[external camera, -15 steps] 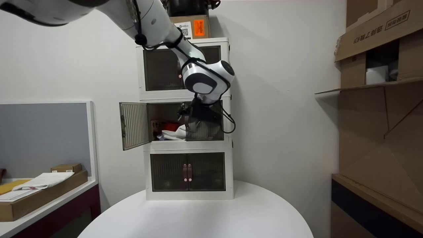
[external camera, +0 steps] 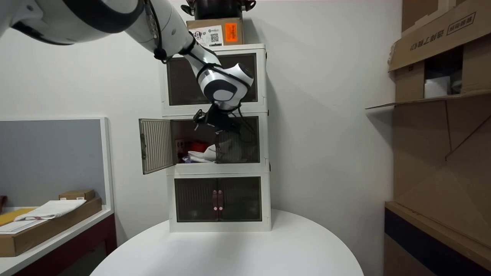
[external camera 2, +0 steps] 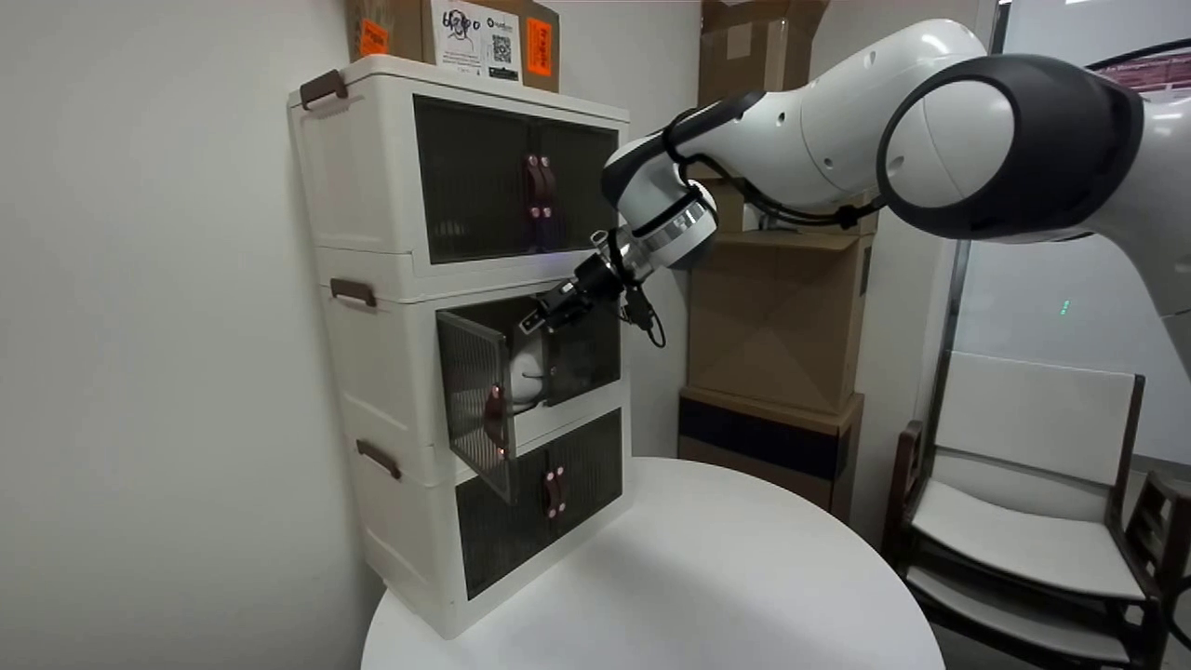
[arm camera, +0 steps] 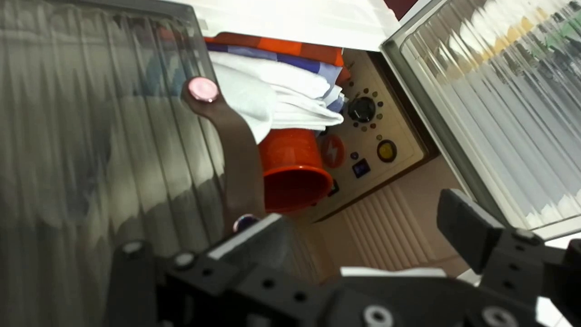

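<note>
In the wrist view my gripper is open, its two fingers wide apart with nothing held between them. Beyond them, inside the middle compartment, a red cup (arm camera: 294,158) lies with its mouth turned toward the camera. Folded white cloths (arm camera: 297,95) rest against it, with orange and purple checked cloth (arm camera: 305,54) alongside. A tan panel with a black knob (arm camera: 362,109) stands behind the cup. In exterior view 1 the gripper (external camera: 198,123) is at the upper part of the compartment opening, above the cloths (external camera: 202,154).
The middle compartment's left door (external camera: 156,145) is swung wide open; its right ribbed door (external camera: 238,142) looks closed, its brown handle (arm camera: 239,158) close to one finger. Other cabinet doors (external camera: 217,199) are shut. The round white table (external camera: 221,253) is clear in front.
My arm and gripper have moved left and slightly up, from in front of the right door toward the open side. Doors and contents look unmoved.
</note>
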